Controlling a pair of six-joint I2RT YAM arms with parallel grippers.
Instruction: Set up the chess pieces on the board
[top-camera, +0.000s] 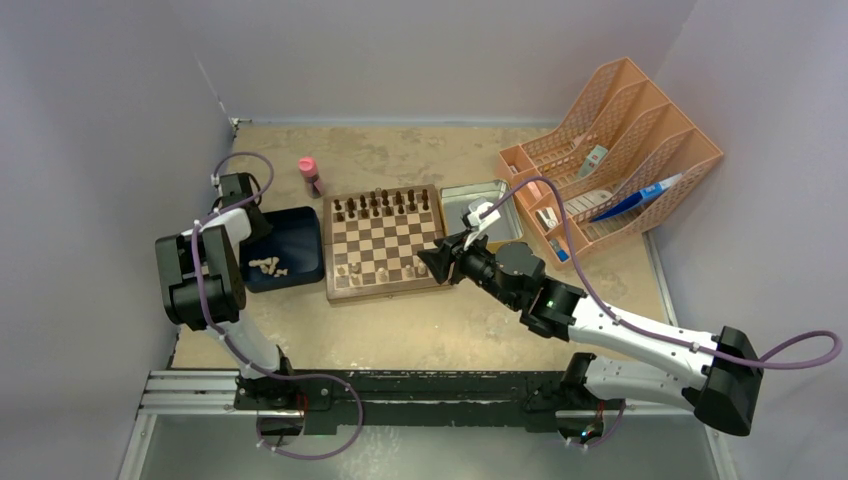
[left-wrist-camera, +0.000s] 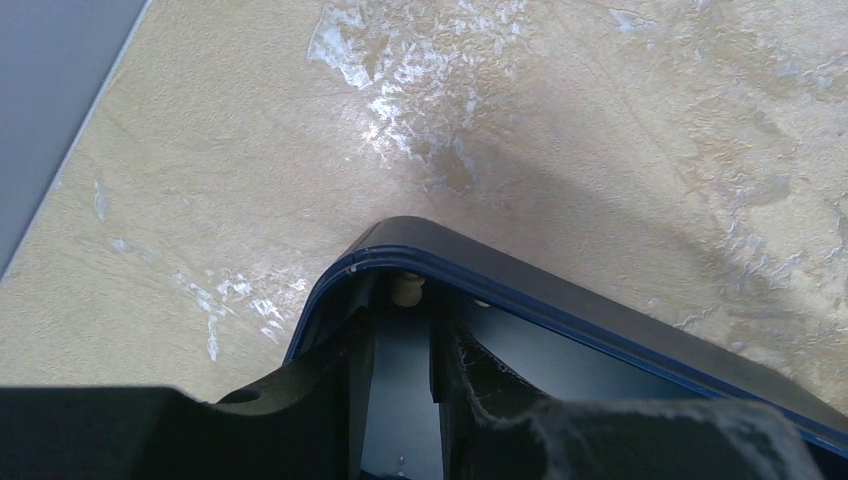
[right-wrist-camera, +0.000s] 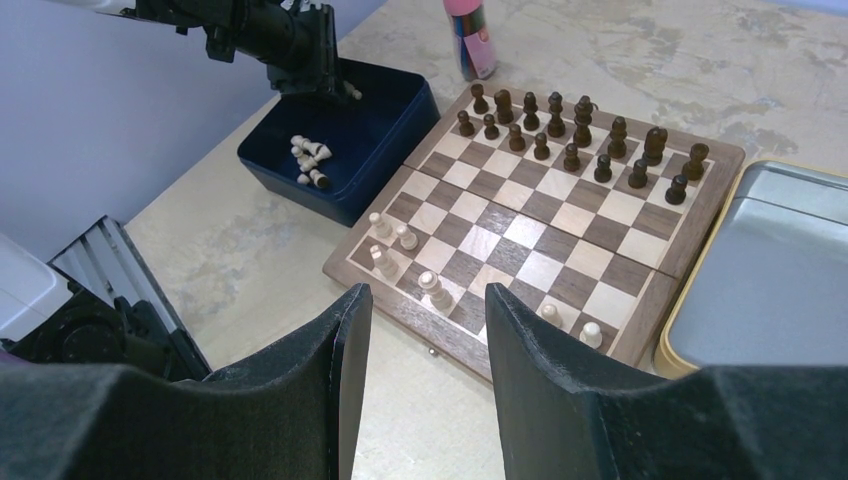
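Observation:
The wooden chessboard (top-camera: 386, 236) carries dark pieces (right-wrist-camera: 582, 120) in two rows along its far side. Several white pieces (right-wrist-camera: 430, 285) stand along the near side, with gaps between them. More white pieces lie in the dark blue bin (top-camera: 300, 243), a cluster (right-wrist-camera: 311, 152) showing there. My left gripper reaches down into a bin corner, partly open, nothing between its fingers. Just past its tips, a white piece (left-wrist-camera: 406, 290) sits in that corner, partly in shadow. Over the board's near right part, my right gripper is open and empty.
A pink-topped bottle (top-camera: 311, 177) stands behind the bin. Right of the board lies a metal tray (top-camera: 468, 199), with an orange organizer (top-camera: 625, 150) farther right. Table space in front of the board is clear. The bin walls closely surround my left gripper.

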